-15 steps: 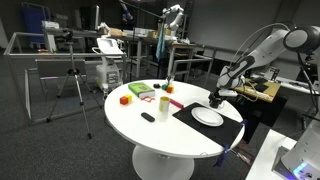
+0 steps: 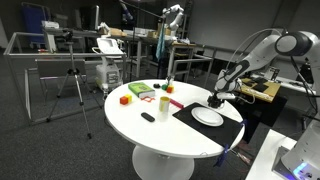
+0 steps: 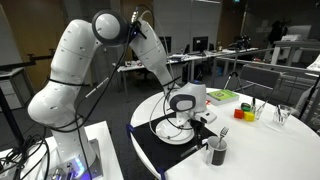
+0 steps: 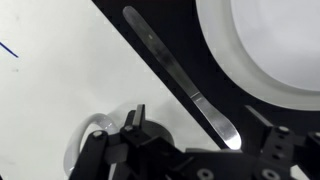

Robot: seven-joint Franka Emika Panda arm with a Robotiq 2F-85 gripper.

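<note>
My gripper stands open above the knife, with nothing held between its fingers. The silver table knife point(image 4: 180, 75) lies slantwise on the black mat point(image 4: 112, 8), close to the mat's edge; its rounded end reaches down between the fingers in the wrist view. Beside it is a white plate point(image 3: 172, 128), also on the mat. A dark grey mug point(image 3: 217, 152) with a fork point(image 3: 223, 134) standing in it is just off the mat, near the gripper. In the wrist view the gripper hides much of the mug.
Farther along the white round table point(image 2: 140, 122) stand a yellow cup point(image 2: 164, 104), a green box point(image 2: 139, 87) and small coloured blocks. A black object point(image 2: 148, 117) lies near the table's front edge. Bare tabletop surrounds these things.
</note>
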